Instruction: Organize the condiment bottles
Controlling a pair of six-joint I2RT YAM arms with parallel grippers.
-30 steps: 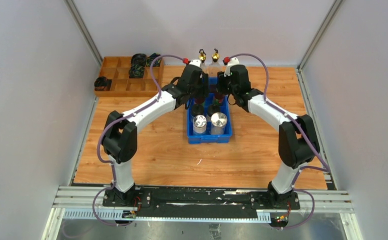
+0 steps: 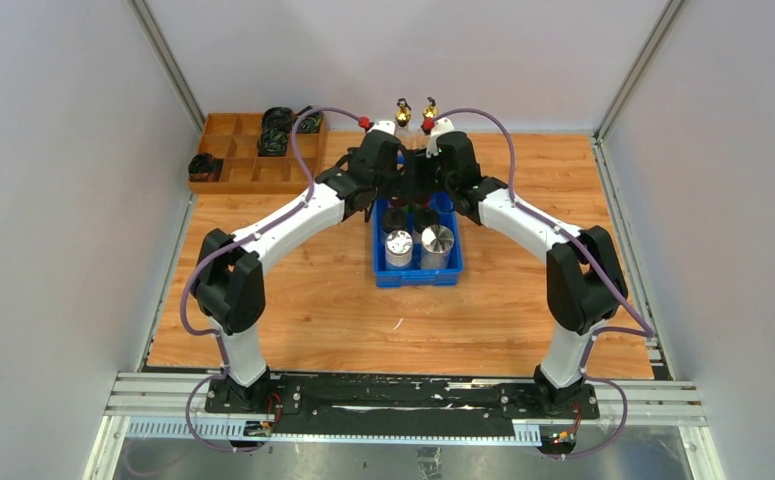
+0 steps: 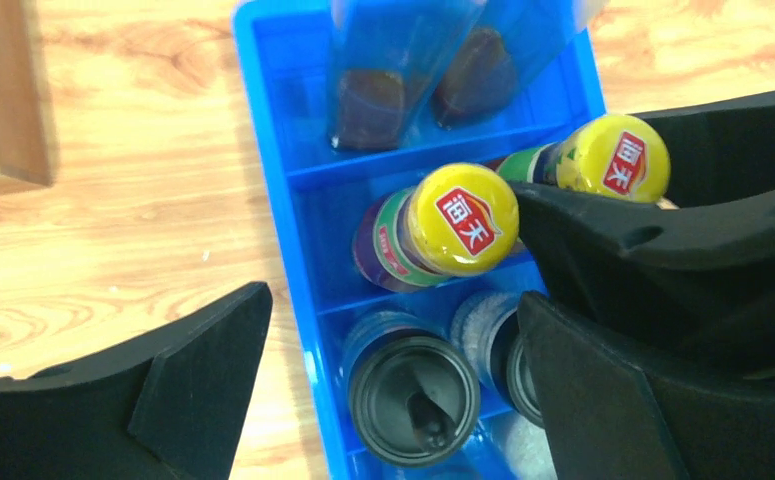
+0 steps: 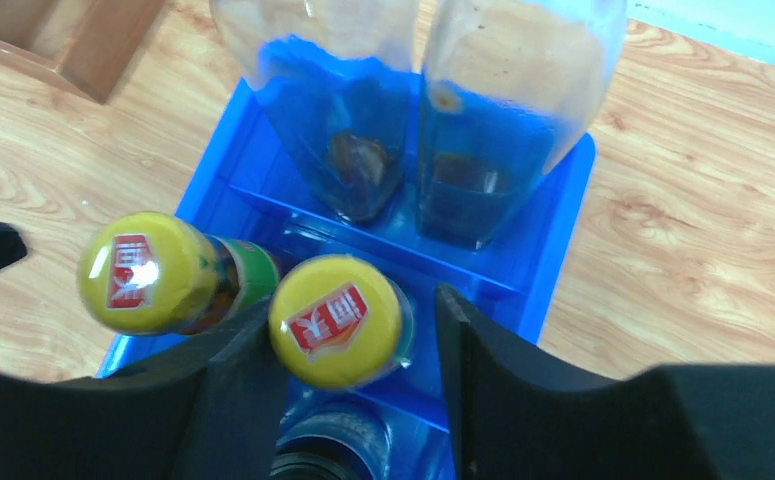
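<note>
Two yellow-capped bottles stand in the blue divided tray (image 2: 418, 281). My left gripper is open above the tray, the left yellow-capped bottle (image 3: 463, 220) showing beyond its fingertips with nothing gripped. The right yellow-capped bottle (image 4: 335, 322) appears between the parted fingers of my right gripper; its cap is close to the left finger, with a gap before the right one. Whether that left finger touches it, I cannot tell. Two tall clear bottles (image 4: 493, 130) fill the rear compartment, their gold tops (image 2: 403, 112) showing from above.
Dark-lidded jars (image 3: 415, 400) sit in the compartment just in front, and silver-lidded jars (image 2: 437, 242) at the tray's near end. The two grippers are very close together. A wooden organizer (image 2: 235, 178) lies to the back left; bare tabletop (image 2: 323, 300) surrounds the tray.
My right gripper has moved left over the tray, close to the left one. The left arm has shifted slightly left. The tray and bottles look unmoved.
</note>
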